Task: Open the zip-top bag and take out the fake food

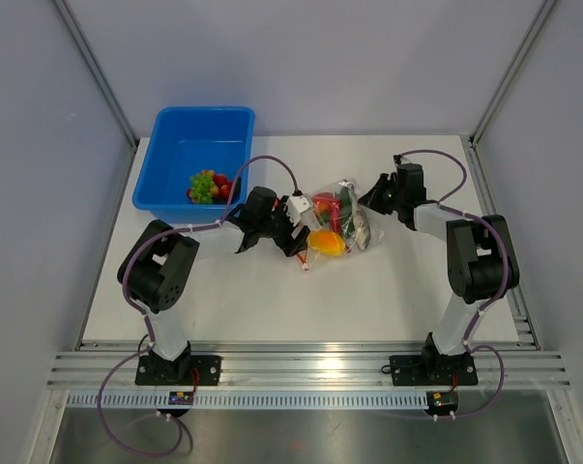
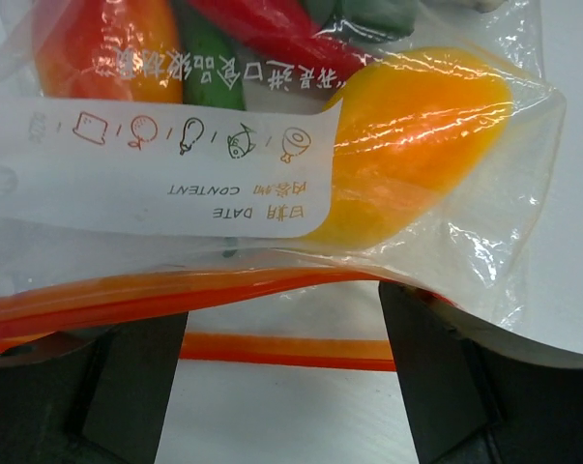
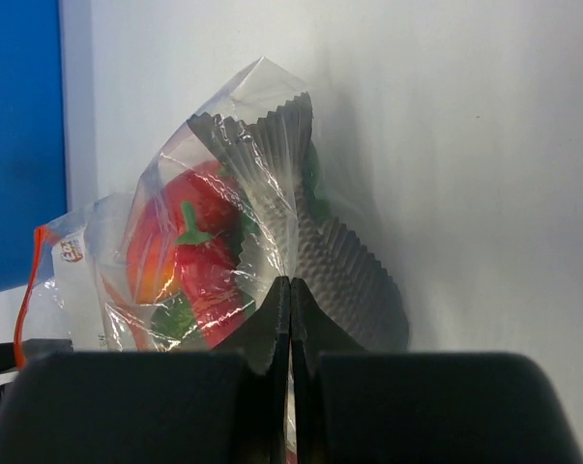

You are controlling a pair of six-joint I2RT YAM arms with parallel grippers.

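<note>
The clear zip top bag (image 1: 341, 217) lies mid-table with fake food inside: a yellow pepper (image 2: 422, 145), a red chili (image 3: 212, 290), a red-orange pepper (image 2: 107, 48) and a grey fish (image 3: 344, 275). Its two orange zip strips (image 2: 286, 348) stand apart in the left wrist view. My left gripper is at the bag's mouth, part open, its fingertips reaching past the lower strip and under the upper one, nothing gripped between them. At the opposite end, my right gripper is shut where a fold of the bag's film runs up to its fingertips.
A blue bin (image 1: 198, 159) stands at the back left, holding green grapes (image 1: 204, 186) and some red fruit (image 1: 225, 188). The front of the white table (image 1: 310, 304) is clear.
</note>
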